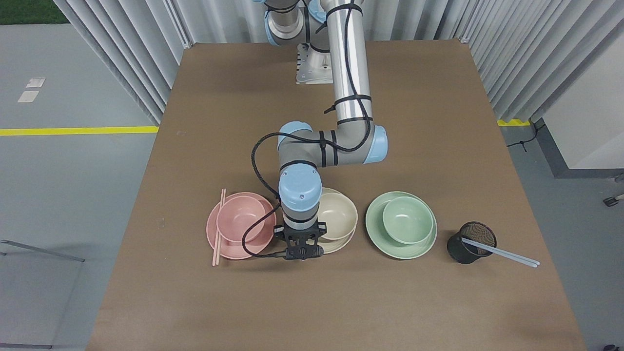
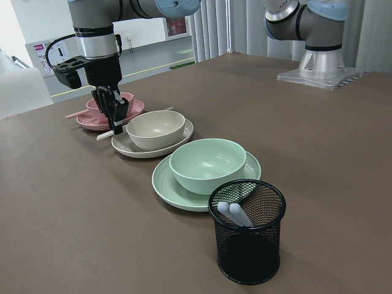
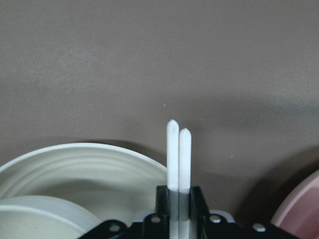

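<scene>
My gripper [image 2: 116, 125] is low over the left edge of the cream plate [image 2: 131, 147], beside the cream bowl [image 2: 156, 130]. In the wrist view it is shut on a pair of white chopsticks [image 3: 173, 154], which lie side by side between the black fingers. The pink plate [image 1: 257, 243] with its pink bowl [image 1: 237, 216] and pink chopsticks [image 1: 216, 248] is to the left in the front view.
A green plate [image 1: 380, 234] holding a green bowl [image 1: 407, 219] sits to the right. Beyond it a black mesh holder [image 1: 462, 251] holds pale chopsticks [image 1: 515, 257]. The table's front and back are largely clear.
</scene>
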